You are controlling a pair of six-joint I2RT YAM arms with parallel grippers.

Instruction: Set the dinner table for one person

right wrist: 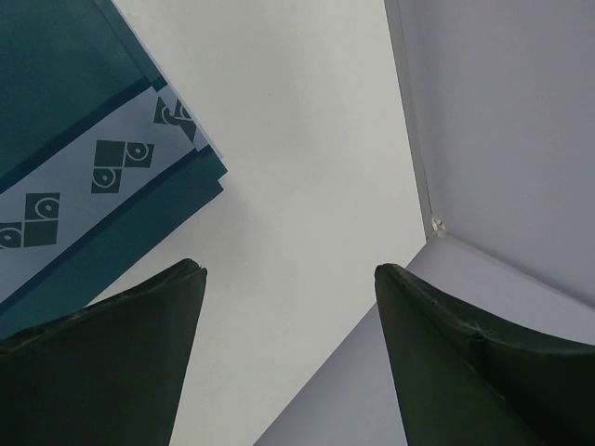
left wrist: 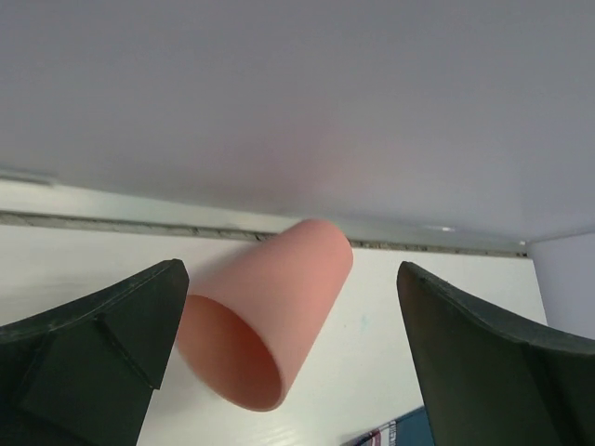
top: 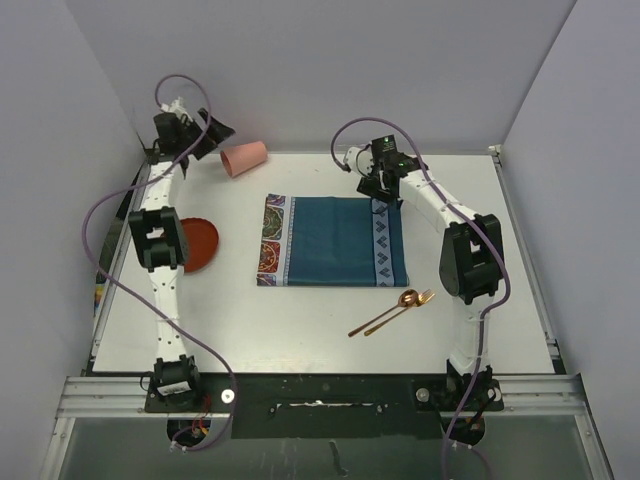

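Observation:
A teal placemat (top: pixel 335 240) with patterned bands lies spread out mid-table. The pink cup (top: pixel 244 158) rests on its side by the back wall, its mouth facing me in the left wrist view. My left gripper (top: pixel 218 128) is open, just left of the cup and apart from it; in its own view, the cup (left wrist: pixel 270 316) shows beyond the spread fingers. Over the mat's back right corner hovers my right gripper (top: pixel 368 180), its fingers apart with nothing between them. A brown plate (top: pixel 202 244) lies left of the mat, partly under the left arm. A gold spoon (top: pixel 405 300) and fork (top: pixel 422 299) lie in front of the mat.
The back wall (left wrist: pixel 307 121) rises close behind the cup. Grey side walls (top: pixel 570 200) bound the table left and right. White table surface (top: pixel 290 335) is free at the front left and between cup and mat.

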